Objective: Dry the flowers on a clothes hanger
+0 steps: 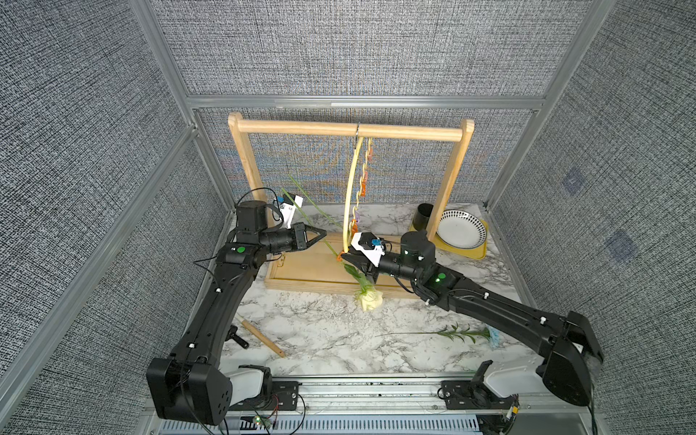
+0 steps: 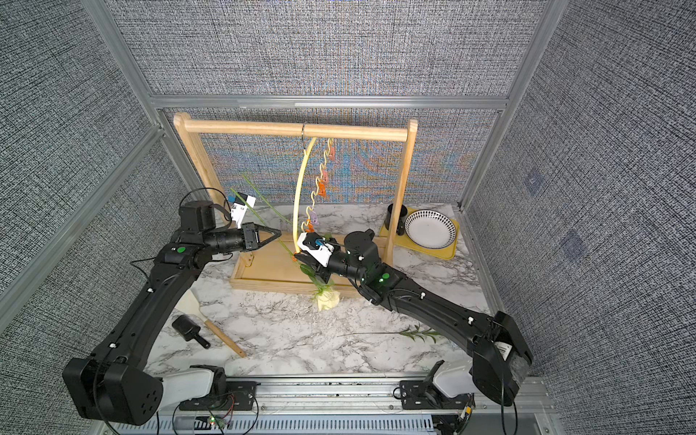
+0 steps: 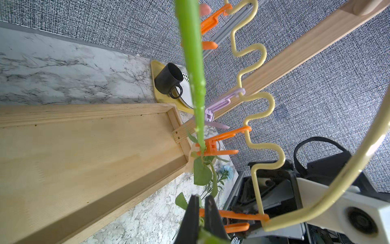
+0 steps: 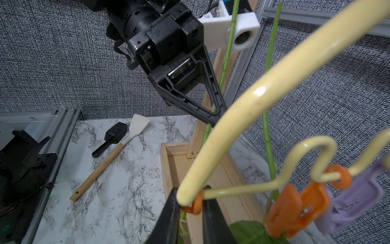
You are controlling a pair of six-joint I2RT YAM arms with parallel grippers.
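A pale yellow hanger with orange and lilac clips hangs from the wooden rack. My left gripper is shut on the thin green stem of the white rose, which hangs head down. At the hanger's low end, the fingers of my right gripper stand apart on either side of an orange clip; whether they press on it is hidden. A second green stem runs into another orange clip. A blue flower lies at the front right.
The wooden rack rises over a shallow wooden tray. Behind its right post are a dark mug and a plate on a yellow board. A spatula and a black scoop lie front left. The front middle is clear.
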